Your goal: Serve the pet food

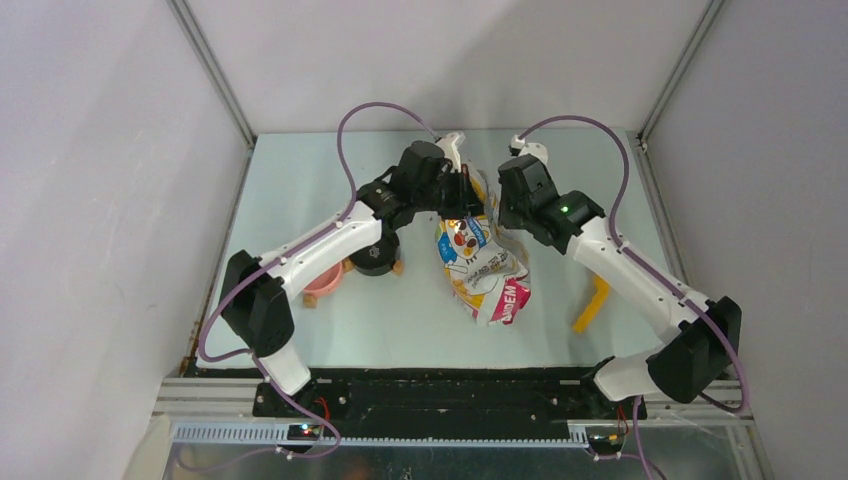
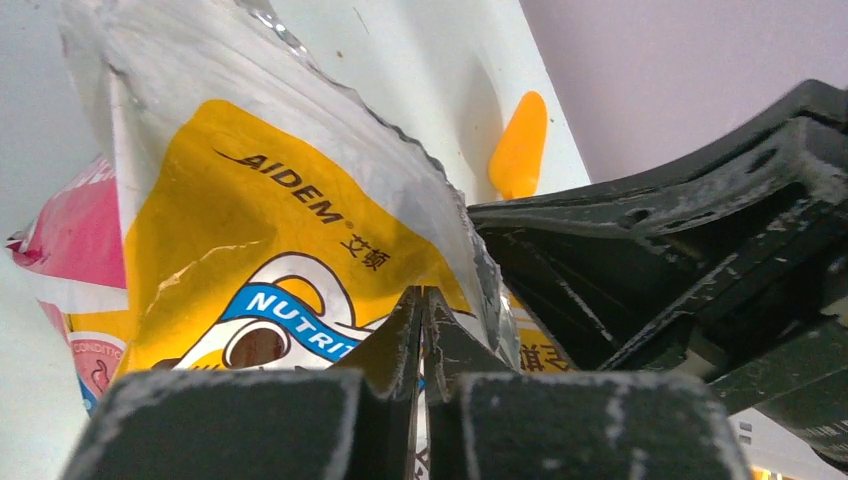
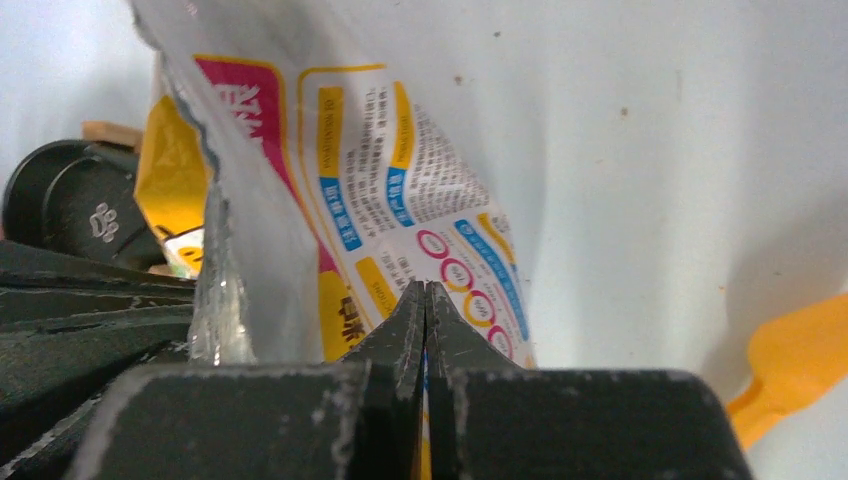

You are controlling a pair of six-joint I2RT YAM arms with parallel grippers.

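The pet food bag (image 1: 478, 262), white, yellow and pink, stands between my two arms in the top view. My left gripper is shut, its tips against the bag's printed front (image 2: 290, 215) close to the top seam. Whether any film sits between its fingers does not show. From the other side, my right gripper is shut with nothing visible between its fingers, in front of the bag's back panel (image 3: 400, 200). The bag's top edge (image 3: 222, 270) runs between the two grippers, with no clear opening showing. An orange scoop (image 1: 592, 303) lies on the right of the table.
A black bowl (image 1: 376, 258) on wooden feet stands left of the bag, under my left arm. Beside it is a pink bowl (image 1: 323, 283), partly covered by that arm. The front of the white table (image 1: 400, 335) is bare.
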